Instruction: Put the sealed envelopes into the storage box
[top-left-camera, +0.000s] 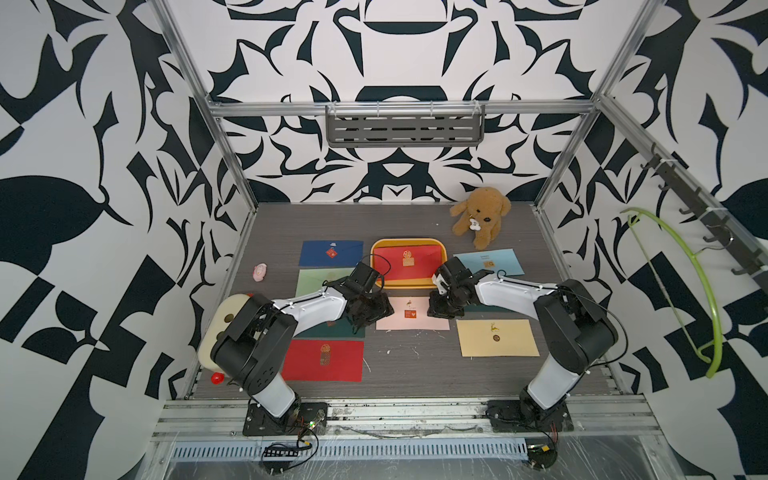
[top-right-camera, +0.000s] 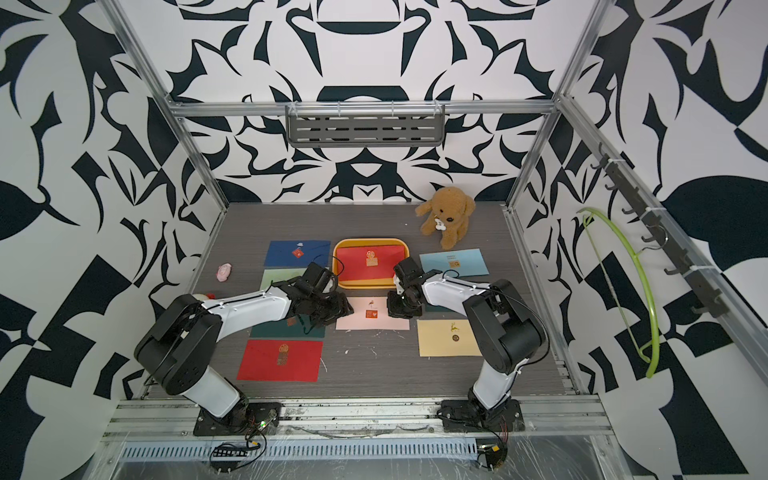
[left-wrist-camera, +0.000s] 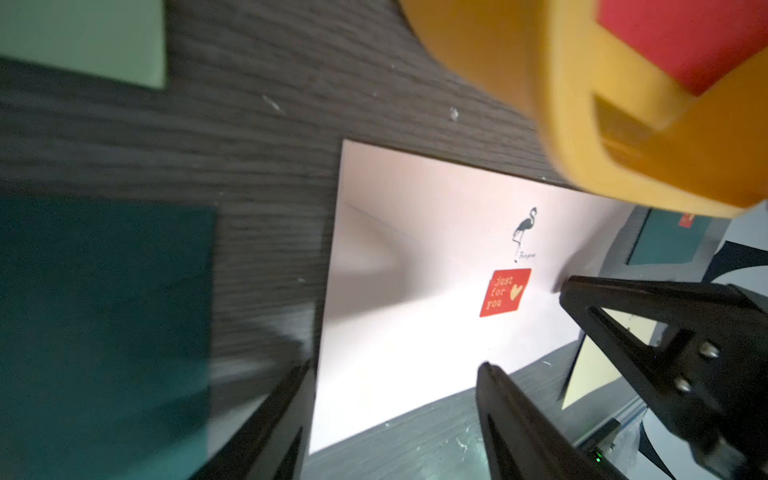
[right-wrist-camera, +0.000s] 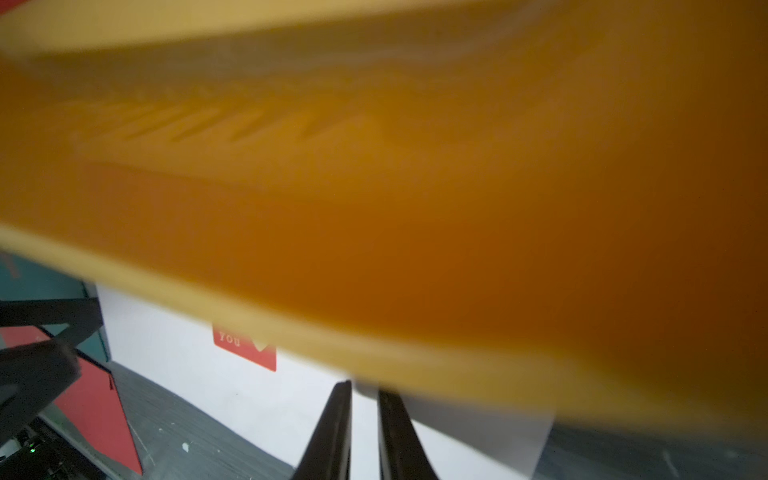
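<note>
A pale pink envelope (top-left-camera: 392, 320) with a red sticker lies on the table in front of the orange storage box (top-left-camera: 408, 238), where a red envelope (top-left-camera: 388, 260) rests. At the pink envelope's left end my left gripper is open, its fingers wide apart over the paper. From the right end, my right gripper has its fingers held close together, with a narrow gap between them. Large and blurred, the box wall (right-wrist-camera: 400, 264) covers most of the right wrist view; whether wrist and box touch, I cannot tell.
Other envelopes lie flat: dark blue (top-left-camera: 320, 253), red (top-left-camera: 304, 364), pale yellow (top-left-camera: 520, 340), light blue (top-left-camera: 508, 256), plus green ones partly under the arms. A plush dog (top-left-camera: 488, 212) sits behind. Front centre table (top-left-camera: 412, 368) is mostly bare.
</note>
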